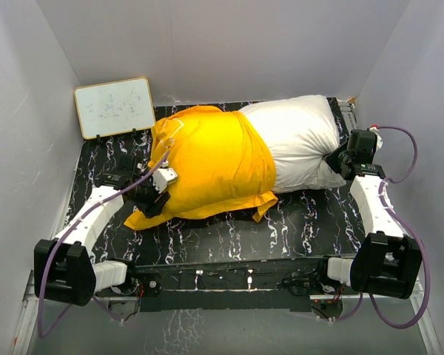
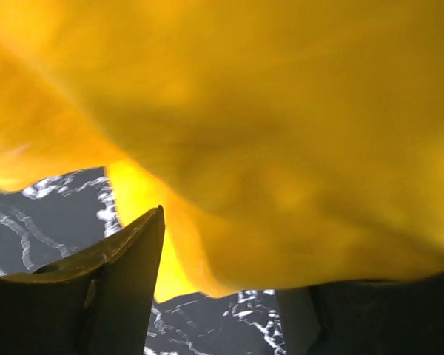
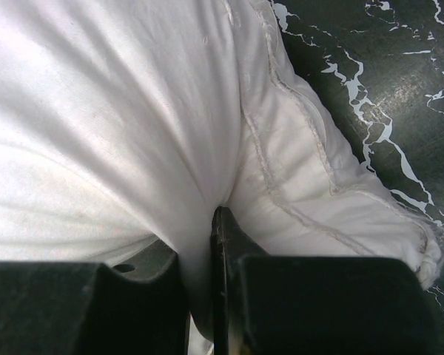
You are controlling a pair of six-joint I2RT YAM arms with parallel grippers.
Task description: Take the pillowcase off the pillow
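Note:
The white pillow (image 1: 300, 140) lies across the table, its left half inside the yellow pillowcase (image 1: 214, 163). At the pillow's right end my right gripper (image 1: 333, 161) is shut on a gathered fold of white fabric (image 3: 196, 244), clear in the right wrist view. My left gripper (image 1: 157, 207) is over the pillowcase's lower left part, its fingers (image 2: 137, 259) apart. Yellow cloth (image 2: 281, 148) fills most of the left wrist view and dips toward the gap between them. The right-hand finger is partly covered by cloth. Whether both fingers touch the fabric I cannot tell.
A small whiteboard (image 1: 115, 107) leans at the back left. Dark marbled tabletop (image 1: 296, 229) is bare along the front and at the left. Grey walls close in the sides and back.

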